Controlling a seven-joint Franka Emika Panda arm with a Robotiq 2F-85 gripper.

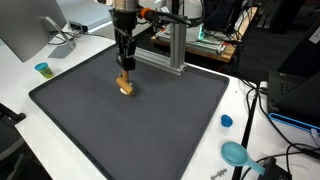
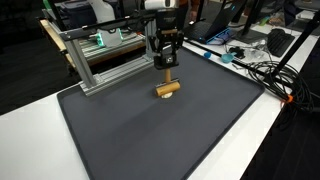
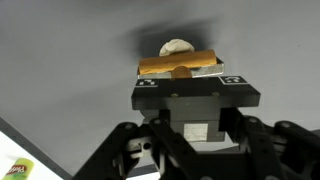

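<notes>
A wooden mallet stands with its cylindrical head low and its handle pointing up, towards the back of the dark mat. My gripper points down right over it, with the handle's upper end reaching between the fingers. How firmly they close on it is hidden. Seen from the wrist, the mallet's head lies crosswise just ahead of the dark finger ends. A small pale round piece shows beside and partly under the head; in exterior view 1 that pale piece peeks out below it.
The dark mat is clear in front and on both sides. A green cup stands off its left edge. Off the right edge are a blue cap and a teal scoop. A silver-grey metal frame rises behind.
</notes>
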